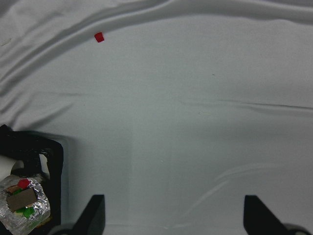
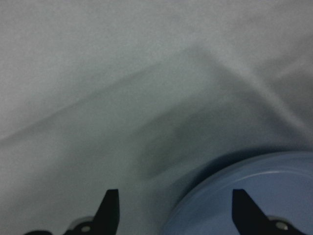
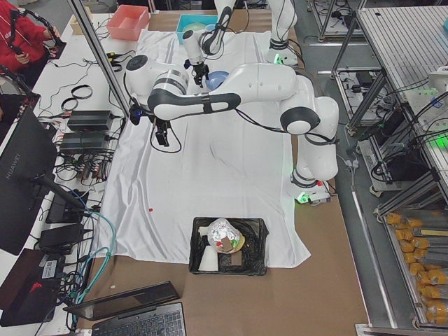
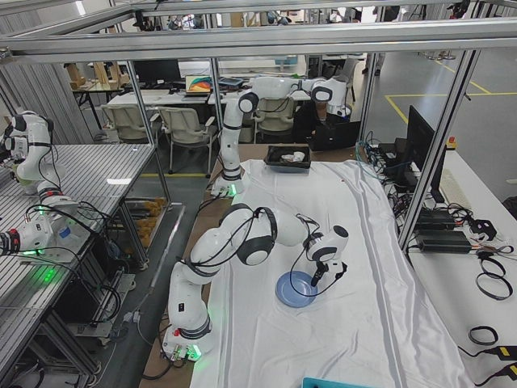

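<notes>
My left gripper hangs open over the white cloth, fingers wide apart with nothing between. A black-lined bin (image 3: 257, 255) at the near end holds a foil-wrapped item (image 1: 14, 220) with red, green and brown bits on it, beside white pieces. A small red square (image 1: 99, 37) lies on the cloth. At the far end, my right gripper stands open just above the rim of a blue plate (image 4: 289, 295), with nothing between its fingers.
A teal box (image 3: 185, 21) and a red box (image 3: 129, 21) stand at the far end. Monitors and cables crowd the side table (image 4: 485, 323). The cloth's middle is clear.
</notes>
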